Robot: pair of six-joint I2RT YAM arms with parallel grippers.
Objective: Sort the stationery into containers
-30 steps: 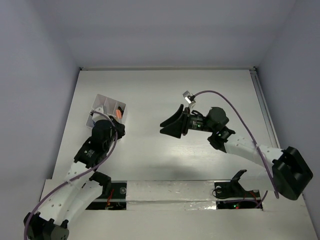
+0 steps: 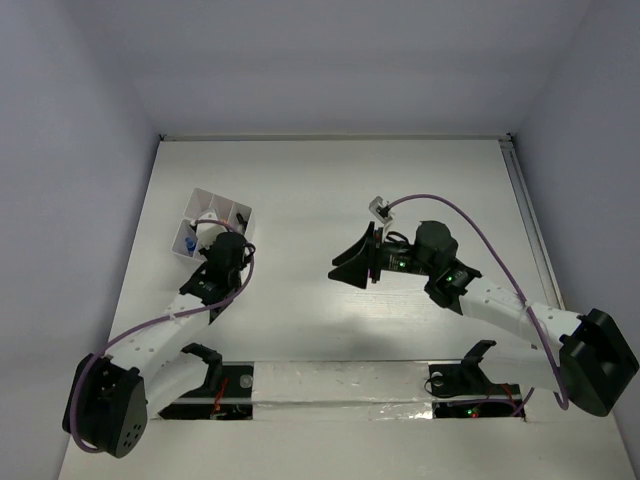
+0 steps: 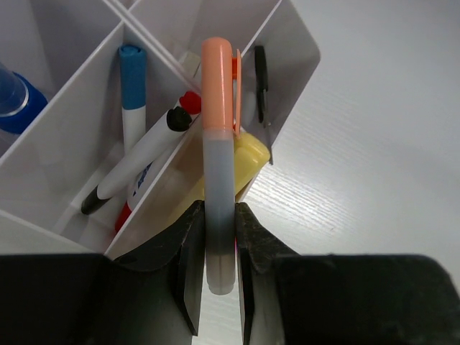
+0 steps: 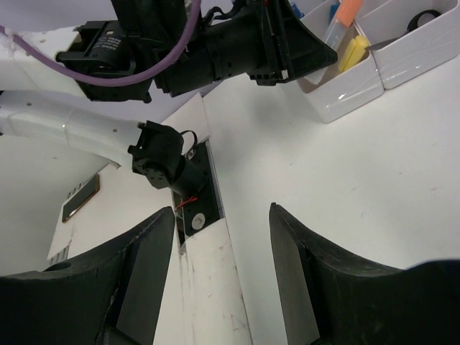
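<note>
An orange-capped pen with a clear grey barrel is pinched between the fingertips of my left gripper, held above the white divided container. In the top view my left arm covers much of that container. Inside one compartment lie white markers with black, red and blue ends; a yellow item sits in the compartment beneath the pen. My right gripper hovers over the bare table, its fingers apart and empty; the right wrist view shows a wide gap between its fingers.
A blue item stands in the container's left compartment, and a black-handled tool leans in another. The white table is bare in the middle and to the right. Walls rise around its sides and back.
The left arm has moved toward the back, so its gripper covers less of the container. My right arm has shifted slightly right and toward the front, still over empty table.
</note>
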